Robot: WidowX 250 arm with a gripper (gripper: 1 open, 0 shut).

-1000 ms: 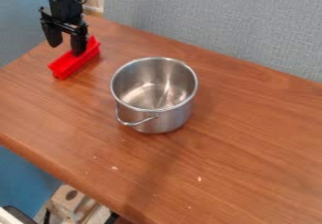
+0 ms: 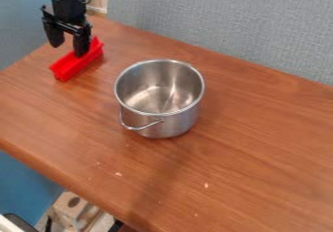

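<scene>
My black gripper [image 2: 68, 35] is at the top left, open, with its fingers just above and at the far end of a red oblong object [image 2: 70, 67] lying on the wooden table [image 2: 247, 177]. Whether the fingers touch it is hard to tell. A steel pot [image 2: 159, 97] with a wire handle stands to the right of the red object, apart from it.
A grey textured wall [image 2: 235, 26] runs behind the table. The table's left edge drops to a blue area. The right and front parts of the tabletop are clear.
</scene>
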